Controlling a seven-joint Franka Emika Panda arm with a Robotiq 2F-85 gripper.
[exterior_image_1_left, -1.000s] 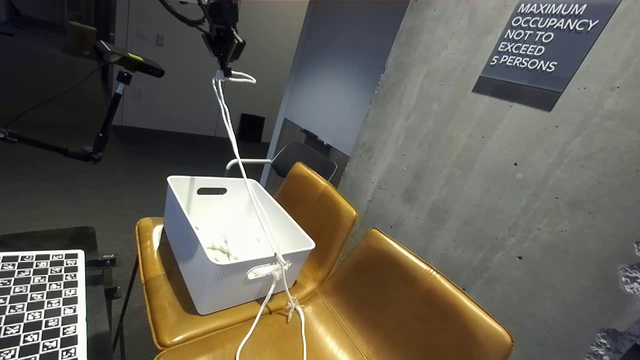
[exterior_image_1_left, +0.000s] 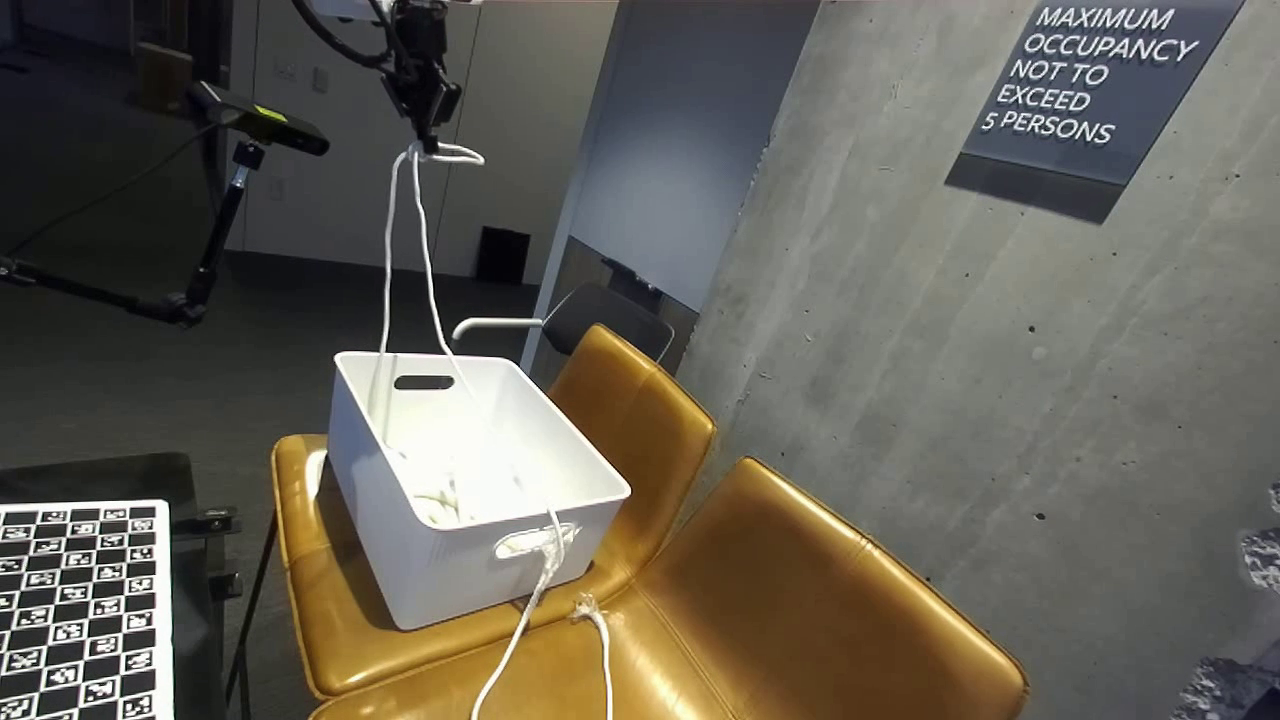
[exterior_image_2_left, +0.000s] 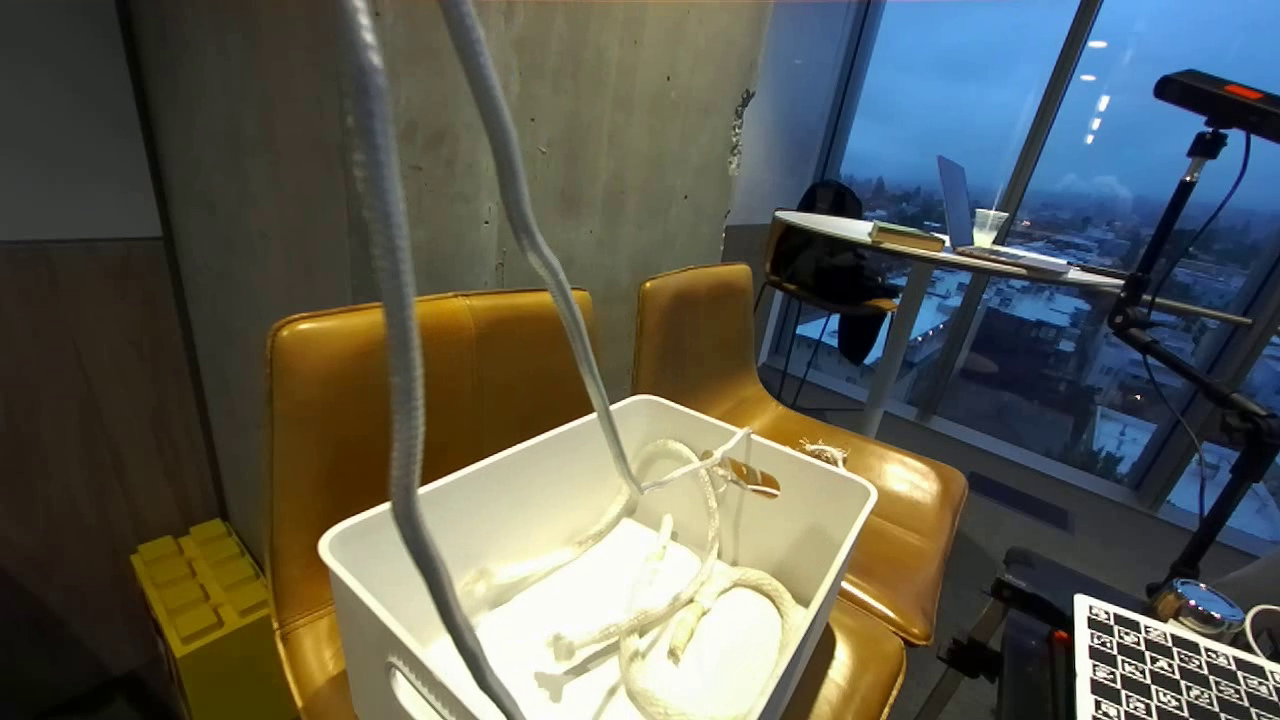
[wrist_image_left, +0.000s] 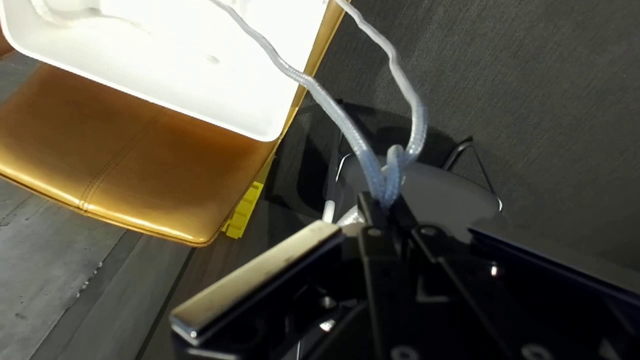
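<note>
High above the white bin (exterior_image_1_left: 480, 564) my gripper (exterior_image_1_left: 422, 144) is shut on a white rope (exterior_image_1_left: 427, 246). In the wrist view the rope (wrist_image_left: 336, 111) is pinched between the fingertips, with a small loop beside them. Two strands hang down from there. Both reach inside the bin. More rope (exterior_image_2_left: 708, 576) lies coiled in the bin. A further piece of rope (exterior_image_1_left: 518, 630) passes through the bin's handle hole and down over the chair.
The bin stands on a tan leather chair (exterior_image_1_left: 306, 588); a second tan chair (exterior_image_1_left: 828, 600) adjoins it with a frayed rope end (exterior_image_1_left: 588, 608) on its seat. Nearby are a camera on a stand (exterior_image_1_left: 222, 240), a checkered board (exterior_image_1_left: 84, 612) and a yellow block (exterior_image_2_left: 210, 600).
My gripper has moved left in exterior view 1, still holding the rope. The strands, close together before, now hang apart; one no longer runs out over the bin's front rim to the chair.
</note>
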